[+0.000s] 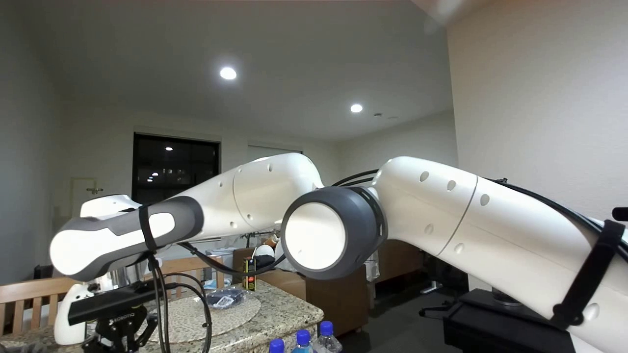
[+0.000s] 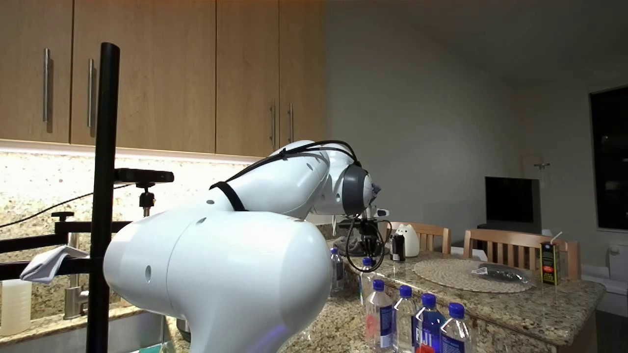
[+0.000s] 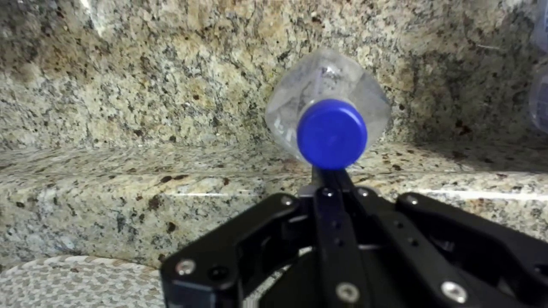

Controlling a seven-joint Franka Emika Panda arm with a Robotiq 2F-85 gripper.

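A clear plastic bottle with a blue cap is at the middle of the wrist view. My gripper is shut beside this bottle near its cap, not holding it, the fingers drawn close together. The cap partly hides the fingertips, so whether they touch the bottle cannot be made out. In exterior view 2 the gripper is right above the capped bottle, partly behind a loop of cable. The bottle rests on the counter. Exterior view 1 cuts off the fingertips below its edge.
Several blue-capped bottles stand closer to the camera, and another bottle is left of the gripper. A raised counter carries a round mat, a black can, a white cat-shaped object and a drink carton.
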